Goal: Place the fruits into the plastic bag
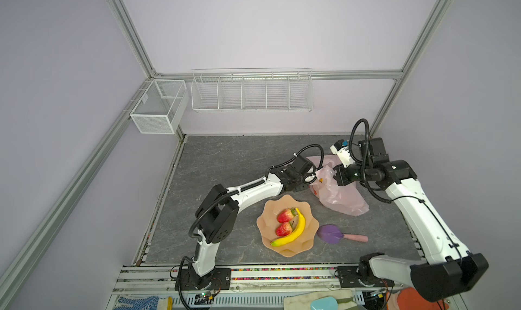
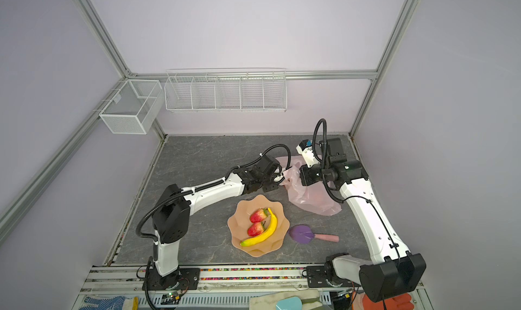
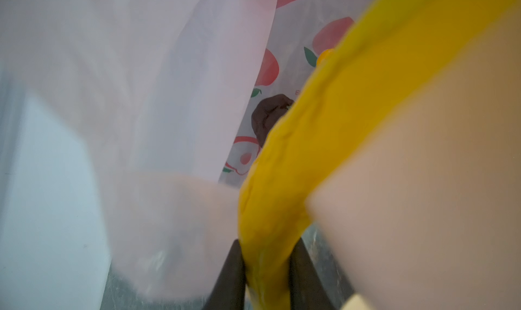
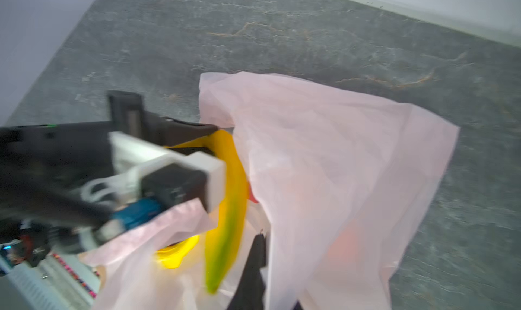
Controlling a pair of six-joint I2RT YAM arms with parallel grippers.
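The translucent pink plastic bag lies at the back right, held up around both grippers. Inside its mouth, my left gripper is shut on a yellow banana, which also shows in the right wrist view. My right gripper is shut at the bag's upper film; its fingertips are mostly hidden by plastic. A scalloped tan bowl in front holds a banana and two red fruits.
A purple spatula with pink handle lies right of the bowl. Wire baskets hang on the back and left rails. The table's left half is clear.
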